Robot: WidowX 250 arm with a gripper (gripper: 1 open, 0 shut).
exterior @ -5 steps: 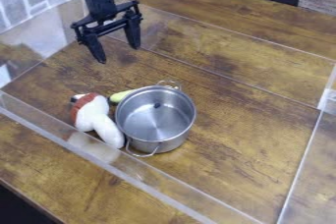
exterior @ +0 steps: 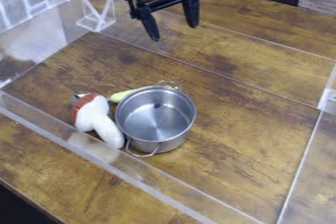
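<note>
My black gripper [exterior: 172, 29] hangs over the back part of the wooden table at the top of the camera view, its fingers spread open and empty. Below it, toward the front, stands a steel pot [exterior: 156, 121] with wire handles. A white plush toy [exterior: 101, 125] with a red band lies against the pot's left side. A small pale yellow item [exterior: 122, 96] peeks out behind the pot's upper left rim, partly hidden.
Clear plastic walls [exterior: 324, 97] border the wooden work area [exterior: 250, 120] on the sides and front. The wood to the right of the pot is bare.
My gripper has moved to the right and upward in the view, away from the left back corner, staying open. The pot, toy and yellow item have not moved.
</note>
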